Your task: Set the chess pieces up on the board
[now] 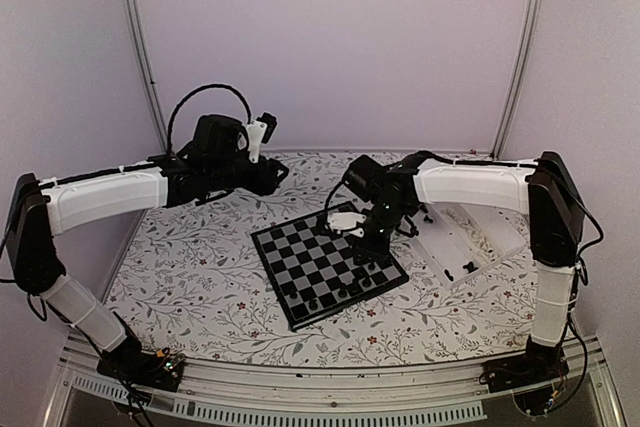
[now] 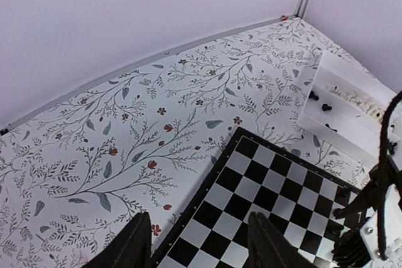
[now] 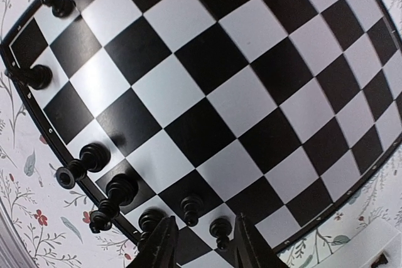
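Several black chess pieces stand along the near edges of the chessboard; in the right wrist view they include a tall piece, another piece and two small pawns. My right gripper hangs over that corner of the board, open, the small pawns beyond its fingertips and nothing seen held. My left gripper is raised left of the board, open with empty space between its fingers.
A white tray right of the board holds white pieces and a few black ones, partly hidden by the right arm. The patterned table left of and behind the board is clear.
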